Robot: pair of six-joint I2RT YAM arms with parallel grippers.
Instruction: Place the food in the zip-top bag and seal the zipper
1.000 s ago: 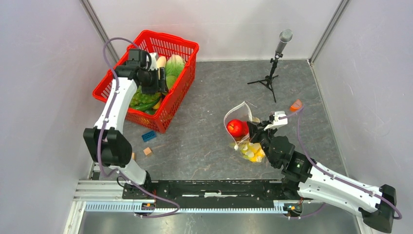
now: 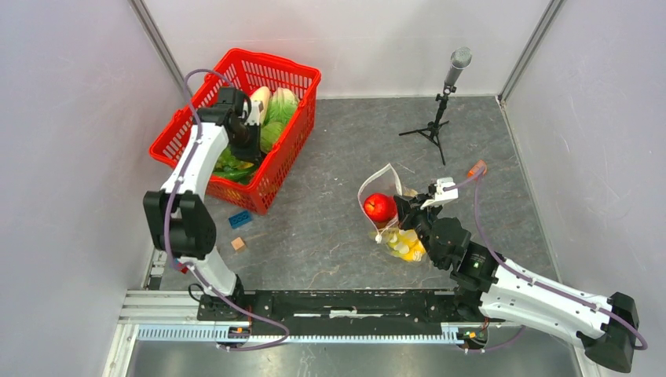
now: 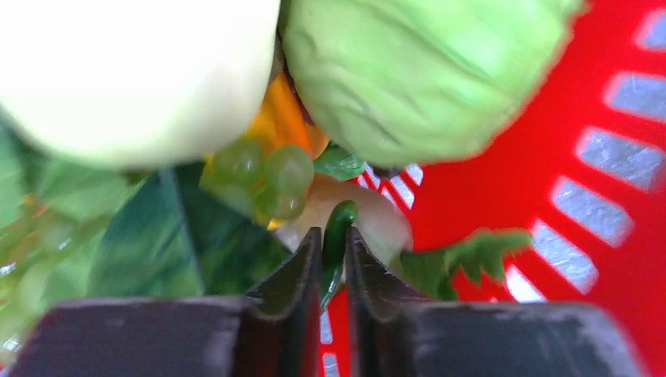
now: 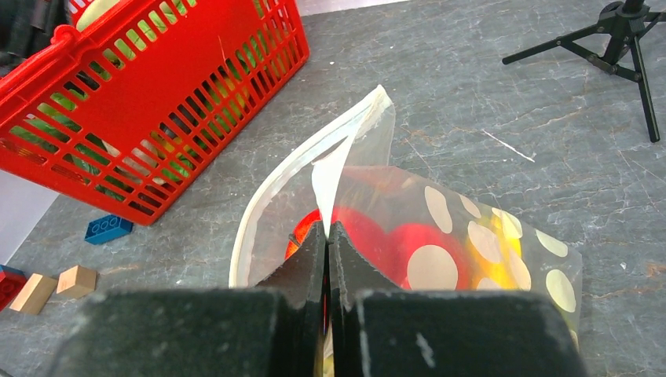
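Note:
My left gripper is down inside the red basket (image 2: 279,165) among vegetables: a cabbage (image 3: 424,71), green grapes (image 3: 283,181), leafy greens and a green chili (image 3: 339,220) right at its fingertips. Whether those fingers hold it is unclear. My right gripper is shut on the rim of the clear zip top bag (image 4: 251,228), whose white edge rises from between the fingers. The bag lies on the grey table with a red round food (image 2: 380,206) and yellow items inside.
A microphone stand (image 2: 435,126) is at the back right. An orange object (image 2: 476,168) lies at the right. A blue brick (image 2: 239,219) and wooden blocks (image 2: 239,243) sit in front of the basket. The table between basket and bag is clear.
My left arm has shifted and turned deeper into the basket, toward the front. The right gripper and bag have moved very slightly to the left.

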